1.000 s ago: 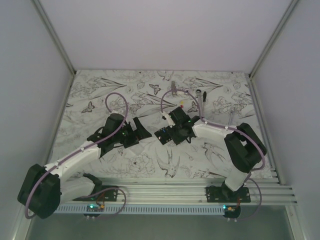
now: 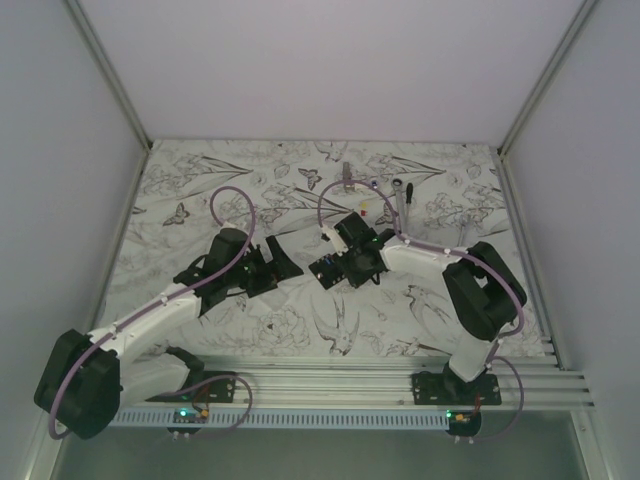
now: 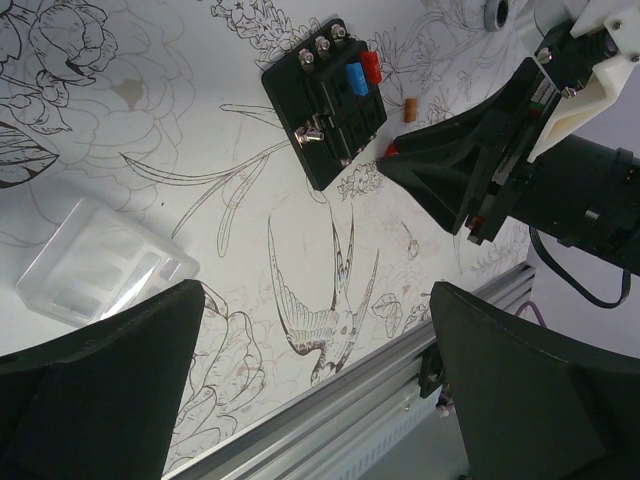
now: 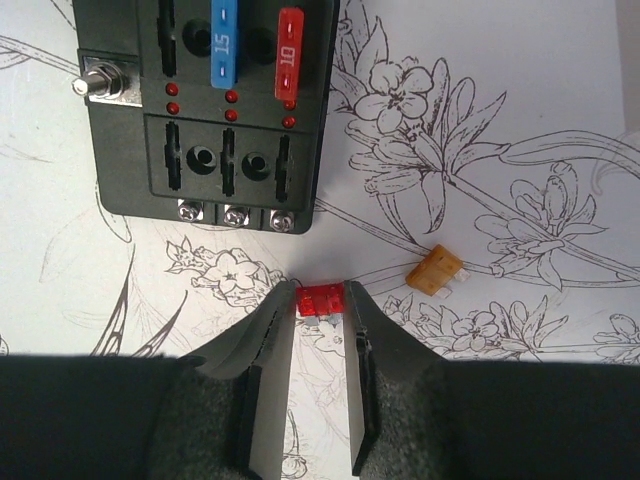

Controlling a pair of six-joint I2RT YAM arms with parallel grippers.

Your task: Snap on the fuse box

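Observation:
The black fuse box (image 4: 205, 130) lies on the patterned table with a blue 15 fuse (image 4: 224, 40) and a red 10 fuse (image 4: 288, 55) seated in it. My right gripper has its fingertips either side of a loose red fuse (image 4: 320, 297) just outside the box's edge; whether it grips it I cannot tell. An orange fuse (image 4: 434, 269) lies to its right. My left gripper (image 2: 280, 262) stands open left of the box, and its wide-apart fingers show in the left wrist view.
A clear plastic lid or case (image 3: 105, 262) lies below the left gripper. Several tools, including a wrench (image 2: 399, 200), lie at the back right. The table's left and back are mostly clear.
The right arm has shifted very slightly toward the back of the table. The left arm looks unchanged.

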